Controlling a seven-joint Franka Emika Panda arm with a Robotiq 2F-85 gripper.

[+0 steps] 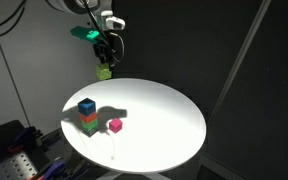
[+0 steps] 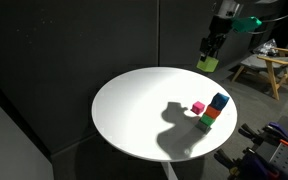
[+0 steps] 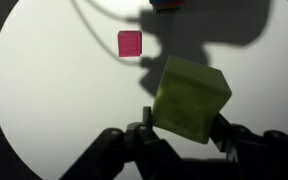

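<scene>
A yellow-green cube hangs high above the white table, tilted in the wrist view, with my gripper shut on it. From the first exterior side, the gripper and the held cube appear over the table's far left part. Below stands a stack of blocks: a blue one on top, an orange-red one under it and a green one under that. A pink cube lies alone on the table beside the stack, apart from it.
The round white table is bare over its right half. A wooden chair stands behind the table in the second exterior view. Dark equipment sits at the near left edge.
</scene>
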